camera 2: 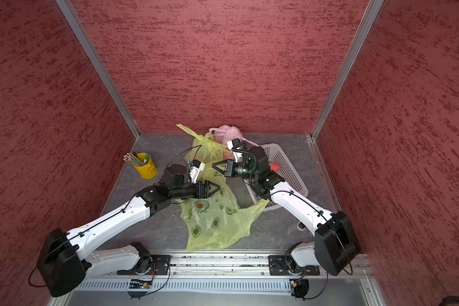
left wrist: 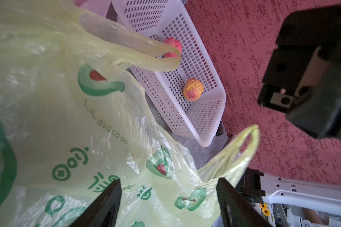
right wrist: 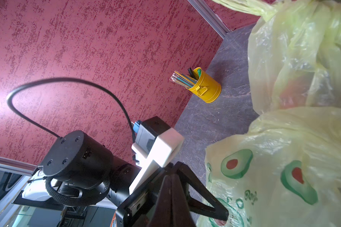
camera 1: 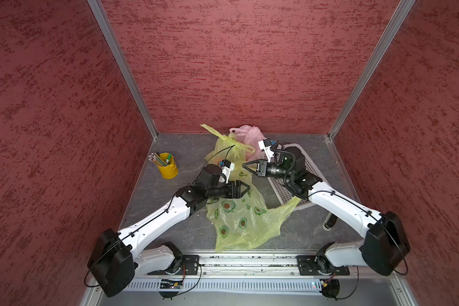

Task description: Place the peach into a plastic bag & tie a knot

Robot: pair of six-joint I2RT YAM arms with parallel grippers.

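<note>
A yellow avocado-print plastic bag (camera 1: 242, 224) lies spread over the table's front middle. My left gripper (camera 1: 244, 188) hangs over it, fingers apart; its left wrist view shows nothing held between them. My right gripper (camera 1: 247, 167) is above the bag's back part, with fingertips together and nothing showing between them. In the white basket on the right lie an orange-pink peach (left wrist: 192, 89) and a pink fruit (left wrist: 172, 46), seen in the left wrist view.
A knotted yellow bag (right wrist: 297, 60) and a pink bag (camera 1: 249, 133) lie at the back middle. A yellow pencil cup (camera 1: 168, 168) stands left; bare table surrounds it. The white basket (left wrist: 202, 124) takes up the right.
</note>
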